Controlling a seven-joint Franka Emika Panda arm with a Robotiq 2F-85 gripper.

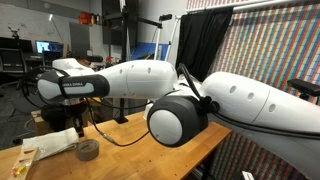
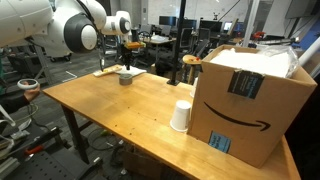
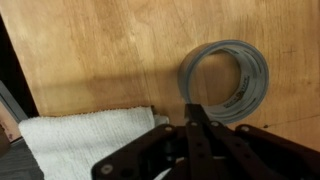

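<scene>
A grey roll of tape (image 3: 252,62) lies flat on the wooden table, its round hole showing bare wood. In exterior view 1 the roll (image 1: 88,150) is just right of a folded white cloth (image 1: 52,143); exterior view 2 shows the roll (image 2: 126,79) near the table's far end. My gripper appears shut, with nothing seen between its fingers. From the wrist camera its tips overlap the roll's lower left edge; whether they touch it, I cannot tell. The white cloth (image 3: 85,142) is partly covered by the gripper body in the wrist view.
A large cardboard box (image 2: 237,110) and a white cup (image 2: 181,116) stand at the table's other end. Between them and the roll, the table top (image 2: 120,108) is largely bare. A dark cable hangs from the arm (image 1: 130,82) across the table.
</scene>
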